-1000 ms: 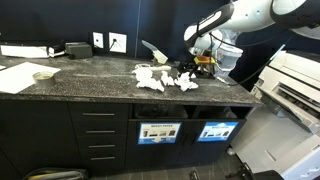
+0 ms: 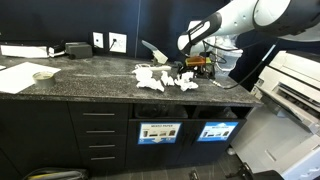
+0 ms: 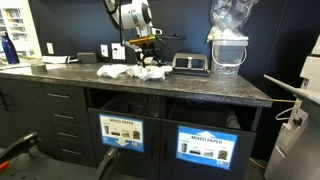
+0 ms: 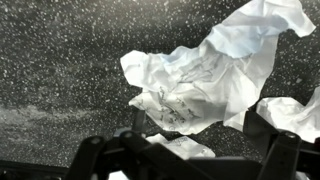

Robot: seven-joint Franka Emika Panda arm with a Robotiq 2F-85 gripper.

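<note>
Crumpled white papers (image 2: 150, 80) lie in a loose group on the dark speckled counter (image 2: 80, 85). In exterior view 2 the papers (image 3: 148, 72) sit near the counter's front edge. My gripper is open, with its dark fingers (image 4: 138, 118) spread wide at the bottom of the wrist view. One large crumpled sheet (image 4: 195, 85) lies below and ahead of the gap. A second crumpled piece (image 4: 295, 115) shows at the right, and another is partly hidden under the gripper body. Nothing is visibly held.
A clear bin (image 3: 228, 55) with plastic wrap stands on the counter to the right, and a grey metal hole punch (image 3: 190, 63) is behind and right of the papers. Two "mixed paper" signs (image 3: 205, 146) mark openings below the counter. The counter's left part carries a small round tin (image 2: 43, 75).
The arm has shifted a little left and toward the front of the counter, over the papers. The papers look unmoved.
</note>
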